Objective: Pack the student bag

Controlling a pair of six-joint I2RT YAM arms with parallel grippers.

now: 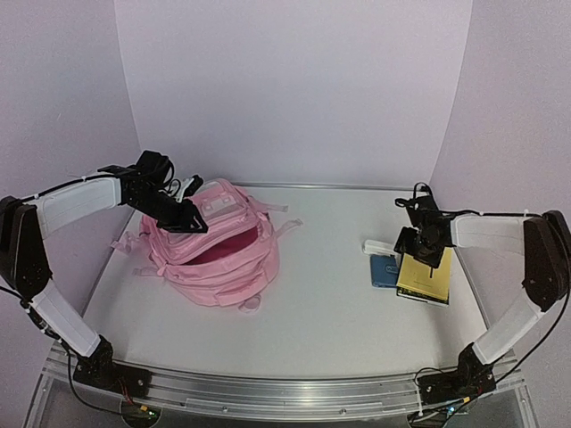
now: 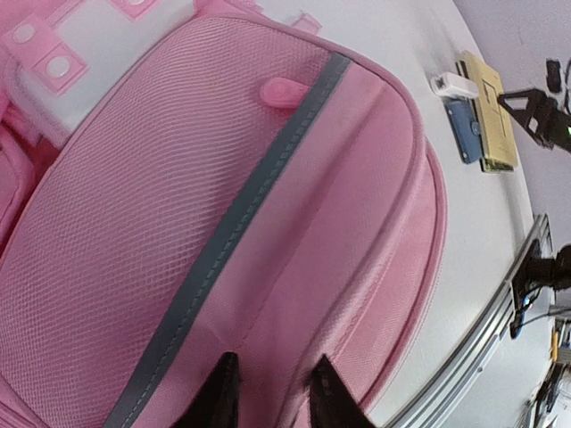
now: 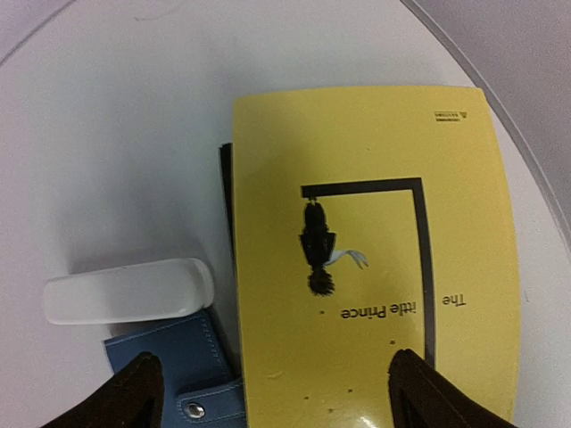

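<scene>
The pink bag [image 1: 234,278] lies on the table's left side, its mouth partly open toward the front. My left gripper [image 1: 196,223] is shut on the edge of the bag's flap, and in the left wrist view pink fabric [image 2: 294,397] runs between its blurred fingers. On the right lies a yellow Little Prince book [image 3: 294,259] over a dark-edged book. Beside it are a blue snap-strap notebook or wallet [image 3: 174,357] and a white rounded case [image 3: 129,292]. Above them hovers my right gripper, fingers wide apart, holding nothing.
Bare white table [image 1: 330,312] stretches between the bag and the books. Walls stand close at the back and both sides. A metal rail [image 1: 277,388] borders the front. Loose straps [image 1: 290,226] spread from the bag's right side.
</scene>
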